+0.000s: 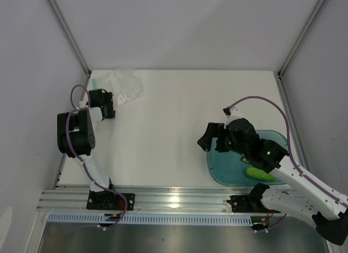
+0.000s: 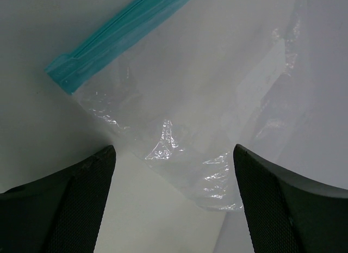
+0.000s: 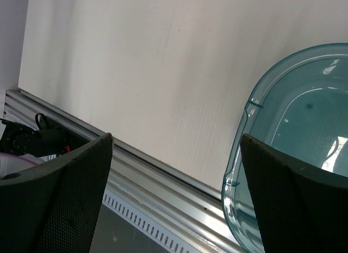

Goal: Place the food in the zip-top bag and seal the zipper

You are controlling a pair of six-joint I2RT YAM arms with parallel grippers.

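Note:
The clear zip top bag [image 1: 128, 86] lies flat at the table's far left corner, its teal zipper strip [image 2: 117, 38] crossing the upper left of the left wrist view. Close to the bag's near edge is my left gripper [image 1: 112, 104], its fingers [image 2: 76, 201] apart and nothing held between them. A green food piece [image 1: 260, 173] rests in the teal tray [image 1: 217, 176] at the near right. Another small item in there is mostly hidden behind my right arm. My right gripper [image 1: 205, 137] hangs open and empty by the tray's left side.
Between the bag and the tray, the white table [image 1: 168, 122] is bare. A metal rail [image 1: 174, 192] runs along its front edge. Grey walls stand at the left, back and right.

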